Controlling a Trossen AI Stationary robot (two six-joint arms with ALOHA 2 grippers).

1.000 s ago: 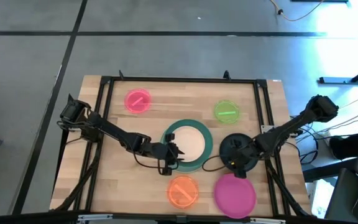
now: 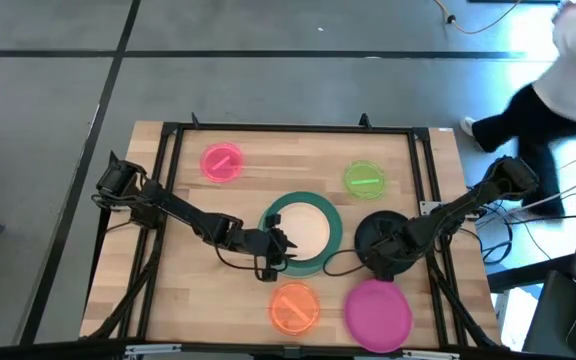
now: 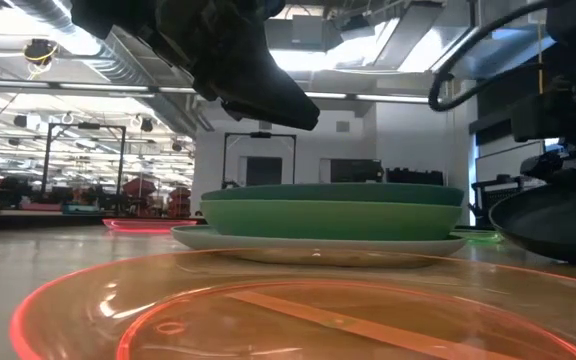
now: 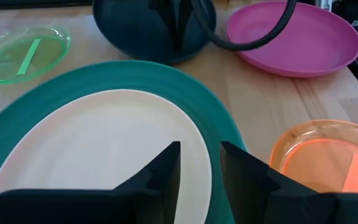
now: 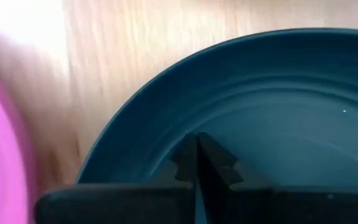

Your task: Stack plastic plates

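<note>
A dark blue plate [image 5: 278, 149] is tipped up at a slant, filling much of the right wrist view. My right gripper is shut over its inside, and no rim shows between the fingertips. In the left wrist view, a white plate [image 4: 104, 149] rests on a teal-green plate [image 4: 166, 81]. Over the right part of these two, my left gripper stands open and empty. From low down, a green plate side [image 3: 328, 218] shows in that pile. A magenta plate [image 2: 378, 315] sits in front of the dark one.
Small clear plates lie apart on the table: orange [image 2: 294, 308], green [image 2: 365, 179] and pink [image 2: 222, 162]. Bare wood [image 2: 278, 160] stretches across the back middle. A black frame [image 2: 288, 127] borders the work area. A person [image 2: 528, 120] is at the upper right.
The left arm stays still. A person has come into view.
</note>
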